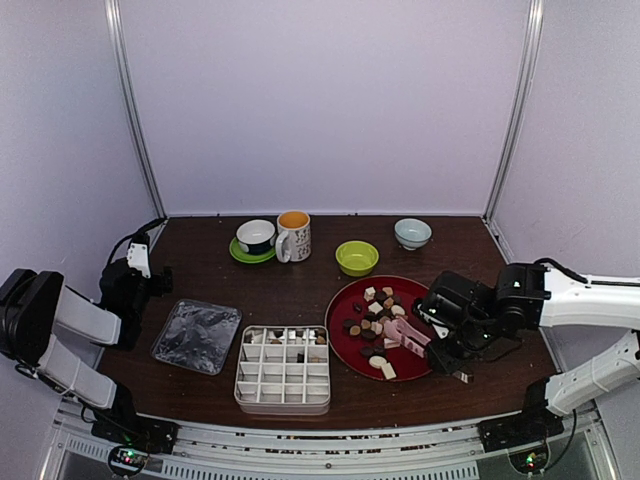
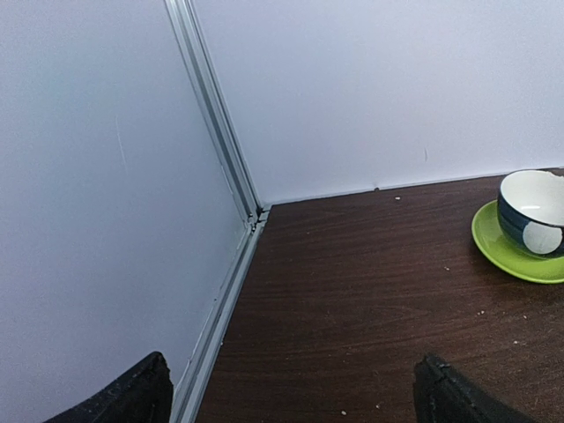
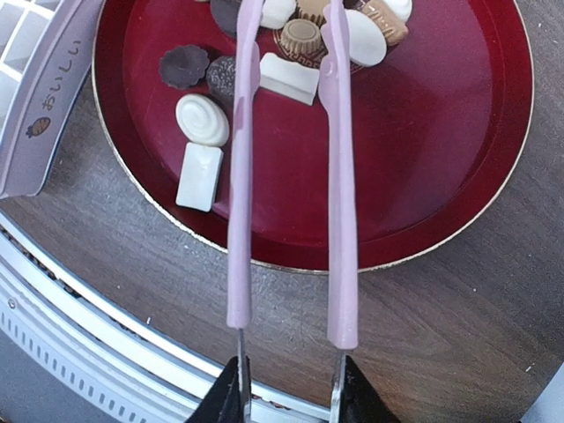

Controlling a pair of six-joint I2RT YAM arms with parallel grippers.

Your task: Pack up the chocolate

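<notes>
A red plate (image 1: 350,350) holds assorted white, brown and dark chocolates. Over it reaches my right gripper (image 1: 400,330), with long pink tongs (image 3: 339,220) as fingers, parted around a white bar (image 3: 289,77) that lies on the plate; whether they touch it is unclear. Left of the plate is a white compartment box (image 1: 282,395) with some pieces in its back cells. My left gripper stands open and empty at the left, facing bare table.
A clear lid (image 1: 195,335) lies left of the box. Behind stand a bowl on a green saucer (image 1: 250,255), a mug (image 1: 293,240), a yellow-green bowl (image 1: 357,258) and a pale blue bowl (image 1: 413,235).
</notes>
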